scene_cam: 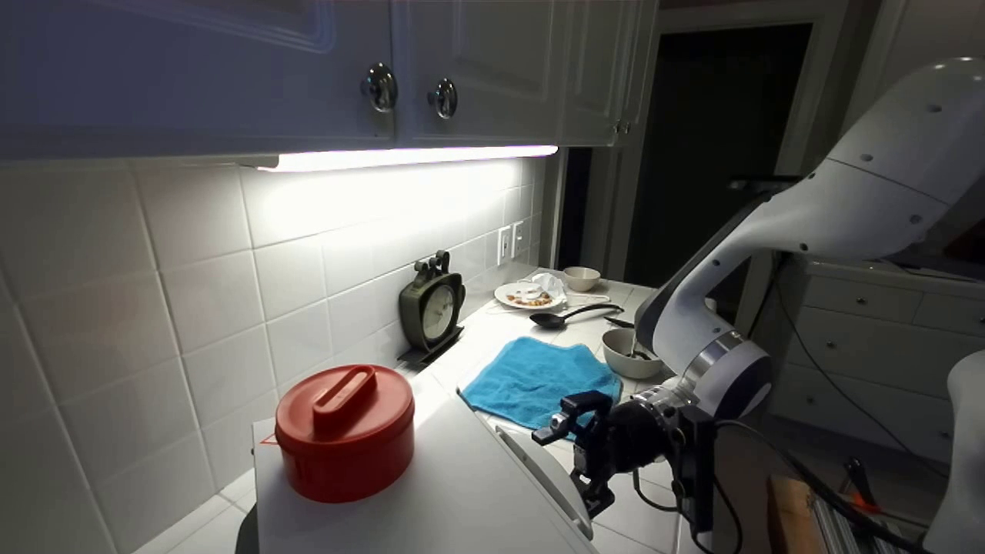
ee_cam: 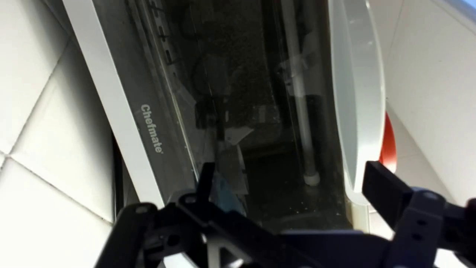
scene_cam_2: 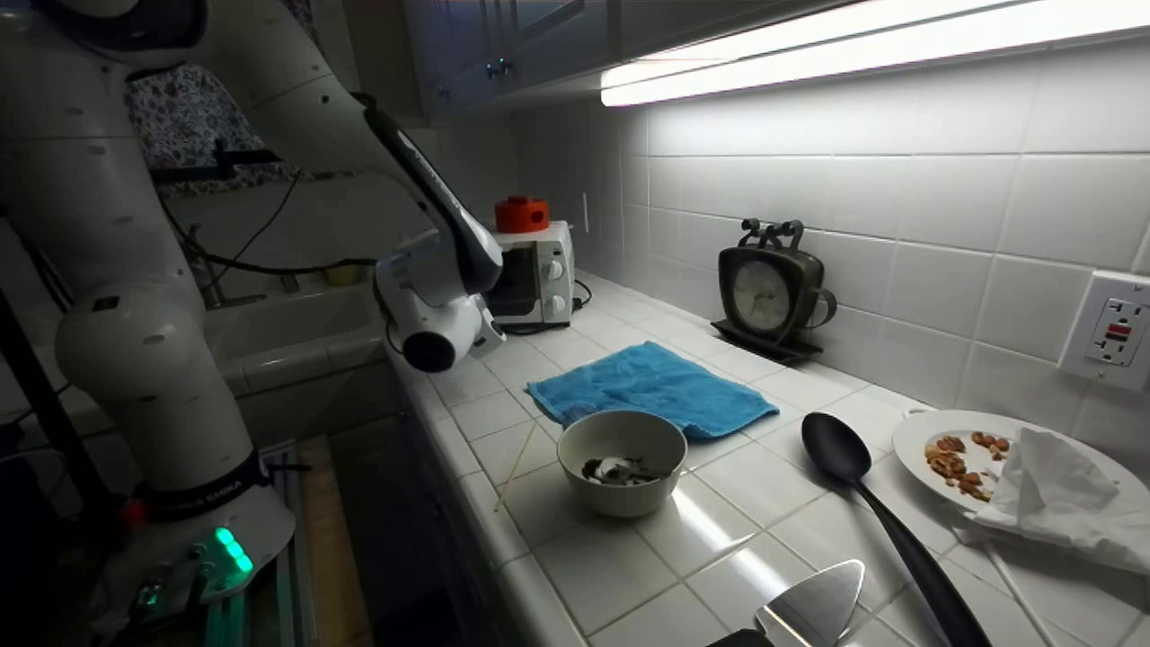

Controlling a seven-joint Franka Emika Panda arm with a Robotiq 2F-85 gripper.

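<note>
A white toaster oven [scene_cam: 434,489] stands on the counter; its dark glass door [ee_cam: 250,147] fills much of the wrist view and looks shut or nearly so. The pale curved handle [ee_cam: 363,93] runs along that door. My gripper is open in front of the glass, nothing held between its fingers. One fingertip [ee_cam: 381,190] overlaps the handle's lower end; contact cannot be made out. In exterior view 1 the gripper [scene_cam: 574,462] is beside the oven's front. Exterior view 2 does not show the fingers.
On the oven sits a red lidded pot [scene_cam: 346,434]. A blue towel [scene_cam_2: 658,390] lies flat on the counter, with a bowl [scene_cam_2: 622,464], black spoon [scene_cam_2: 835,447], metal server [scene_cam_2: 814,604] and plate of food scraps [scene_cam_2: 916,442] beyond. A clock-like scale [scene_cam_2: 765,291] is by the wall.
</note>
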